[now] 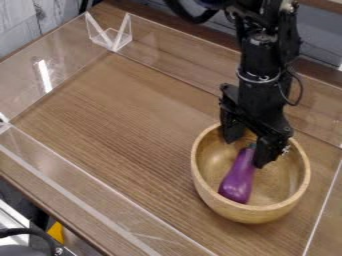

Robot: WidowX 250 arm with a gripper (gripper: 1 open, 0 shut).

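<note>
A black robot arm reaches down from the top right, its gripper (254,138) just inside the upper part of a wooden bowl (214,190) on the table's right side. A purple eggplant-like object (237,185) lies in the bowl, its upper end close below the gripper. The fingers are dark and stand apart, open; whether they touch the purple object is hard to tell.
A wooden table (107,120) fills most of the view, clear at left and middle. A clear plastic piece (110,32) stands at the back left. A black cable lies at the lower left edge.
</note>
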